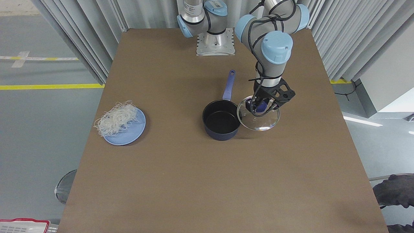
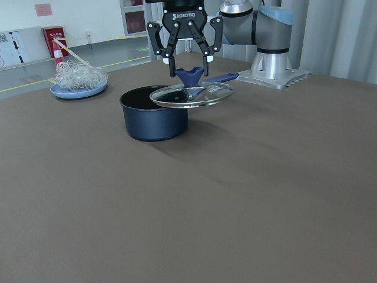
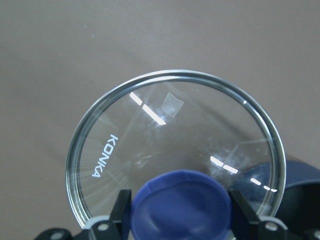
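My gripper [image 2: 189,69] is shut on the blue knob [image 3: 181,210] of the glass lid [image 3: 170,130], holding it in the air at the pot's side, partly over its rim in the left view. The dark blue pot [image 1: 221,128], with a blue handle [image 1: 228,84], stands uncovered on the table [image 1: 209,178]. To the left of it, a light blue plate [image 1: 132,132] carries a heap of white noodle-like strands [image 1: 116,116], also visible in the left view.
Behind the pot, my own arm [image 1: 205,17] sits on a metal base at the back edge. The front half and right side of the table are clear. A person's dark-trousered legs show beyond the right edge.
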